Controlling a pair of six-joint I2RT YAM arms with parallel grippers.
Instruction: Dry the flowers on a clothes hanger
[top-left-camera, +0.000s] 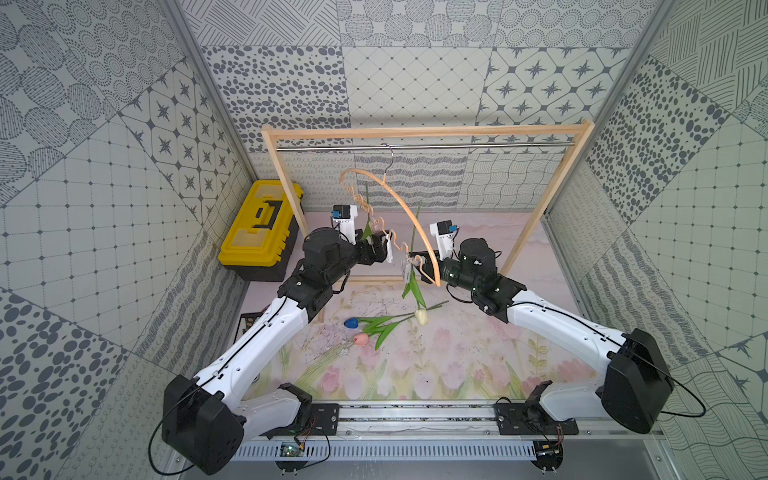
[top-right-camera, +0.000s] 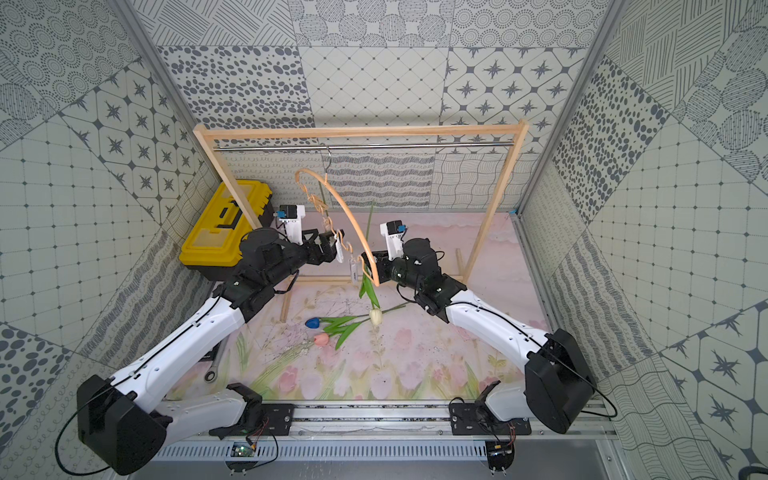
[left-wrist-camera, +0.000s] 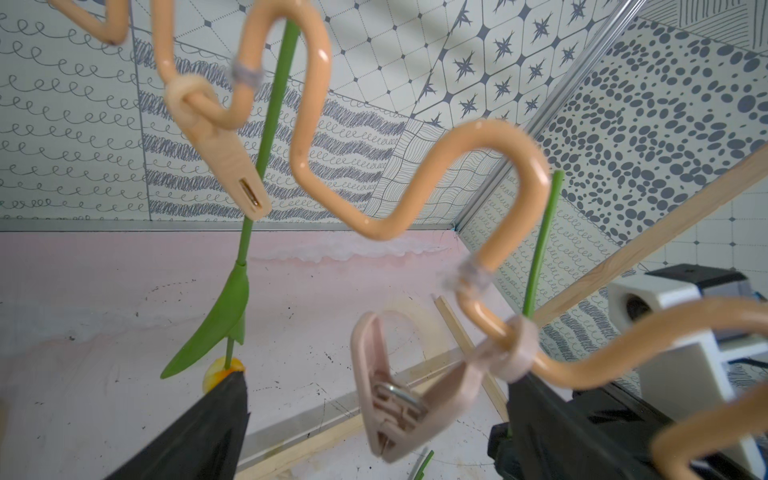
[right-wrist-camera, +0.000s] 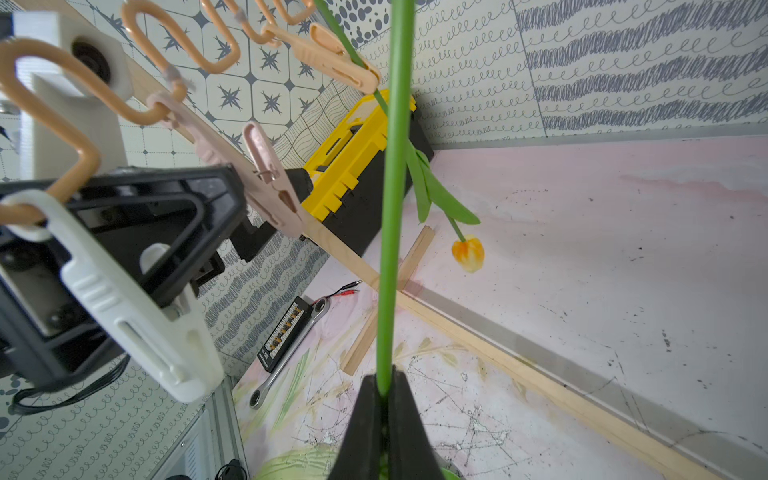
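Observation:
The peach hanger (top-left-camera: 397, 197) hangs from the metal rail, turned at an angle, with clips along its wavy lower bar. A yellow tulip (right-wrist-camera: 468, 254) hangs head down from a far clip (right-wrist-camera: 340, 65). My right gripper is shut on a green stem (right-wrist-camera: 390, 200); the white tulip (top-left-camera: 421, 317) hangs head down below it. My left gripper is open. In the left wrist view, a pink clip (left-wrist-camera: 424, 416) appears between its fingers, not gripped. A white clip (right-wrist-camera: 136, 312) hangs in front of the left gripper in the right wrist view.
A blue tulip (top-left-camera: 351, 323) and a pink tulip (top-left-camera: 361, 339) lie on the table below. The wooden rack (top-left-camera: 432, 131) frames the workspace. A yellow toolbox (top-left-camera: 260, 224) stands behind at left; the table's right side is mostly clear.

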